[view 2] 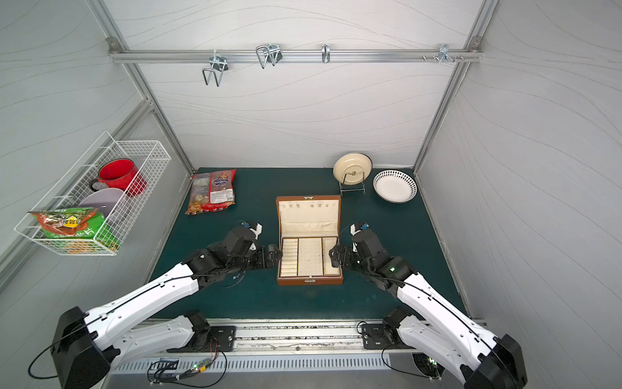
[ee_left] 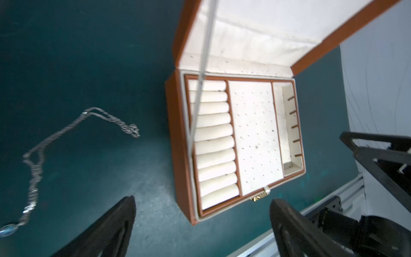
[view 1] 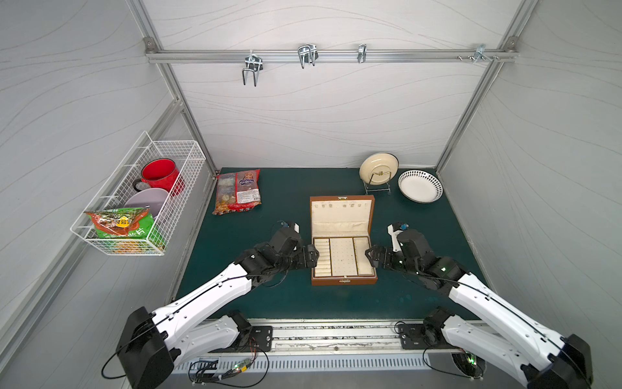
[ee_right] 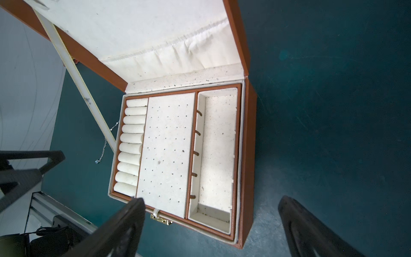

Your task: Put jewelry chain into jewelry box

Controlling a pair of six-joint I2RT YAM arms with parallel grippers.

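The silver chain (ee_left: 57,135) with a blue pendant (ee_left: 8,230) lies on the dark table, left of the jewelry box. Part of the chain (ee_right: 105,144) also shows beyond the box in the right wrist view; the left arm hides it from above. The brown jewelry box (view 1: 343,280) stands with its lid raised. Inside are ring rolls (ee_left: 214,139), a flat middle panel (ee_left: 256,132) and an empty slot (ee_right: 217,150) on the right. My left gripper is open over the box's left side. Beside the right side, my right gripper is open, with nothing held.
A snack bag (view 1: 237,191) lies at the back left. At the back right are a plate on a stand (view 1: 378,169) and a white bowl (view 1: 420,186). The wire basket (view 1: 183,150) hangs on the left wall. Table between box and front rail is clear.
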